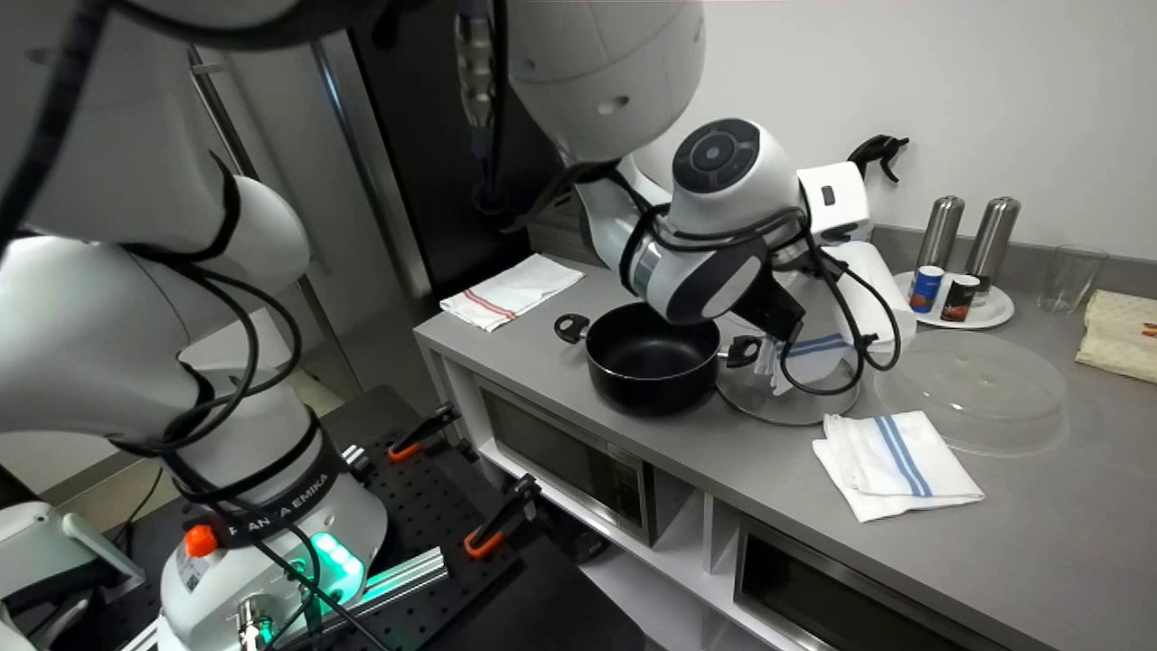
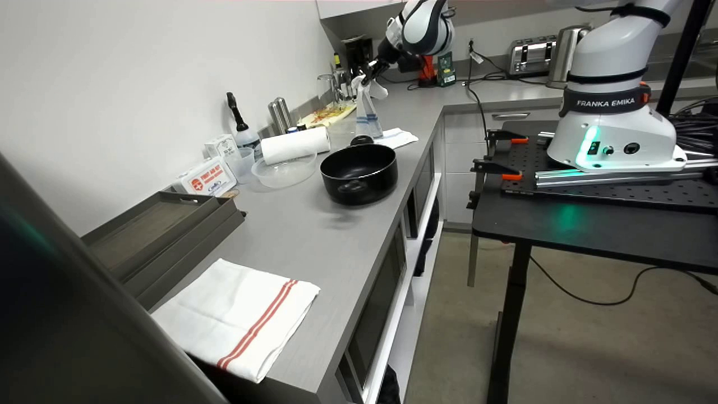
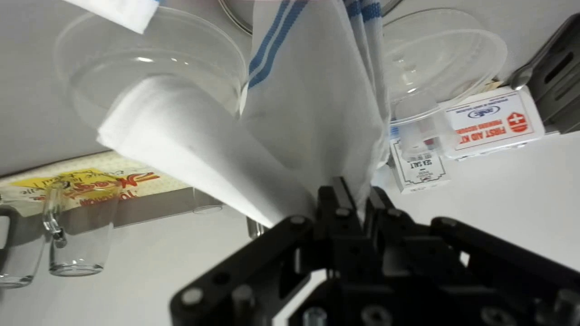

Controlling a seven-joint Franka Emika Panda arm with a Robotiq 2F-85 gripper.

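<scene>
A white towel with blue stripes hangs from my gripper, which is shut on its upper part; folds spread loosely below the fingers. The second exterior view shows that towel dangling above the counter beyond the black pot. In the first exterior view my wrist hides the fingers, and part of the towel shows through near a clear lid beside the pot. Another folded blue-striped towel lies on the counter to the right.
A clear plastic bowl stands on the counter behind the folded towel. Salt and pepper grinders are on a white plate at the wall. A red-striped towel lies at the counter's near end, beside a grey tray.
</scene>
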